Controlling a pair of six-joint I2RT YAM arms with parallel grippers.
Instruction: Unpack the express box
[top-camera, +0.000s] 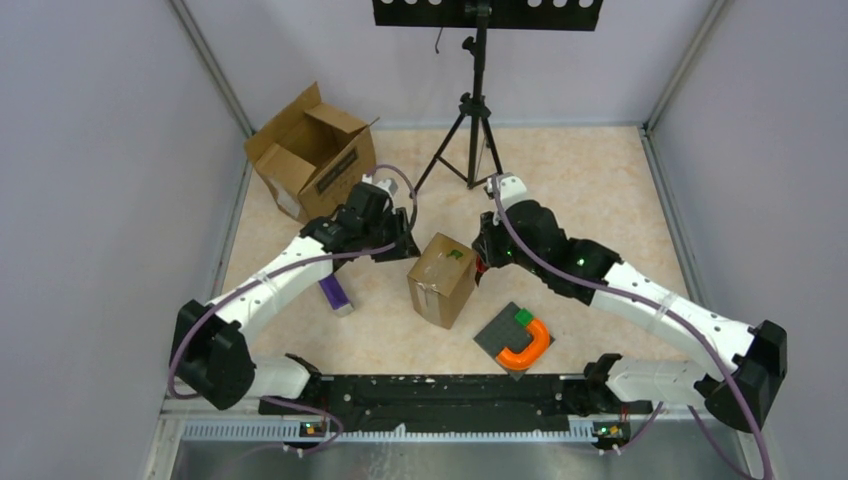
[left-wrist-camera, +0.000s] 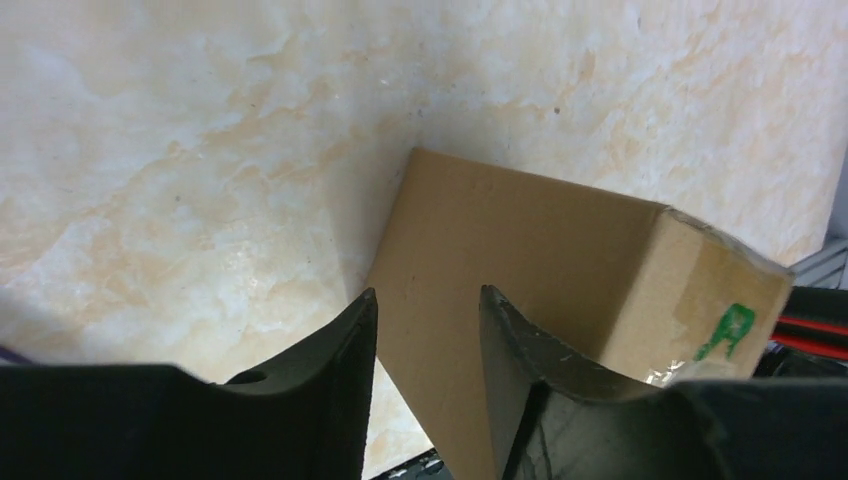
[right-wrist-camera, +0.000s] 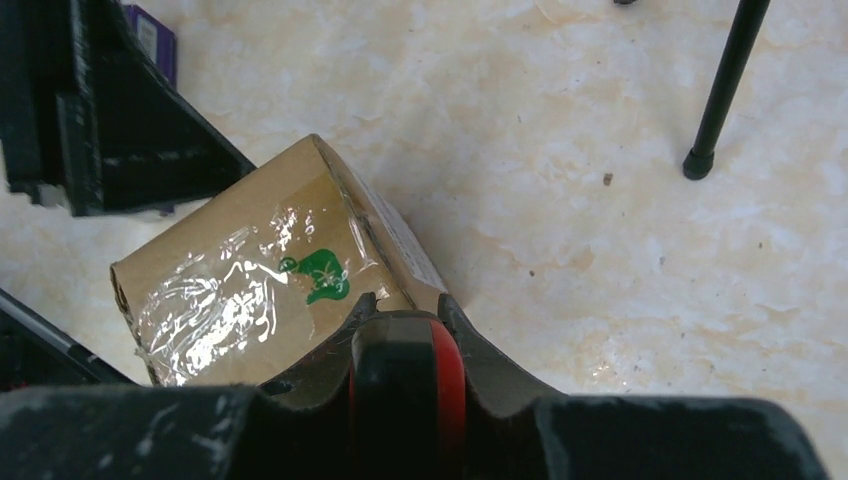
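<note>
The taped brown box (top-camera: 441, 280), with a green mark on top, stands on the floor between my arms. At its left side is my left gripper (top-camera: 410, 246). In the left wrist view that gripper is partly open, with the side of the box (left-wrist-camera: 500, 240) beyond its fingertips; whether they touch cannot be told. My right gripper is shut on a red and black tool (right-wrist-camera: 400, 375), probably a cutter, close to the right side of the box (right-wrist-camera: 235, 270). The tool's tip is hidden in the right wrist view.
A large open carton (top-camera: 312, 155) stands at the back left. A purple box (top-camera: 336, 293) lies left of the brown box. Toward the front right lies a dark pad (top-camera: 495, 335) with an orange curved thing (top-camera: 535, 345). A black tripod (top-camera: 470, 140) stands at the back.
</note>
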